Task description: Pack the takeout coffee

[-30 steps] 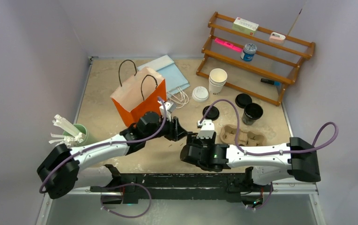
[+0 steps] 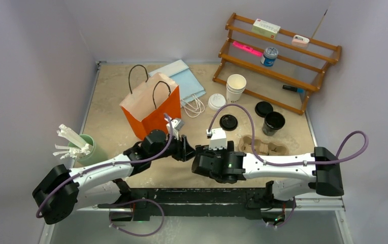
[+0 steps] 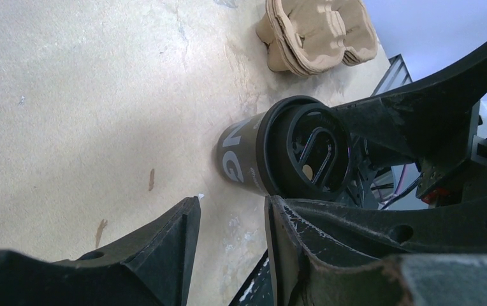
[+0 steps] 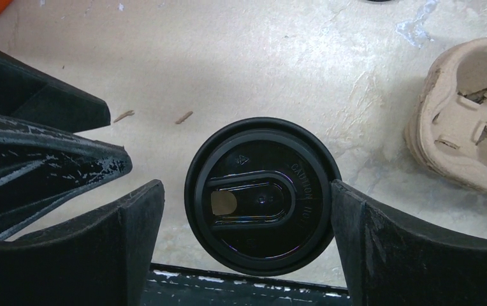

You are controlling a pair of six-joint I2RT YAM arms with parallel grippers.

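Observation:
A dark lidded cup [image 3: 241,153] stands on the table beneath the arms, mostly hidden from above; its black lid [image 4: 260,197] is on top. My right gripper hovers over it, open, fingers on either side of the lid in the wrist view. My left gripper sits just beside the cup, part open with nothing between its fingers. The orange paper bag [image 2: 149,119] stands at back left. A cardboard cup carrier [image 2: 263,148] lies to the right.
Spare lids [image 2: 228,122], stacked white cups [image 2: 235,89] and a black cup [image 2: 273,123] stand behind. A wooden rack [image 2: 278,71] lines the back right; a green straw holder [image 2: 93,152] is at left. The front-centre table has some free room.
My left gripper has moved back to the left and slightly forward. The right arm has shifted a little to the left.

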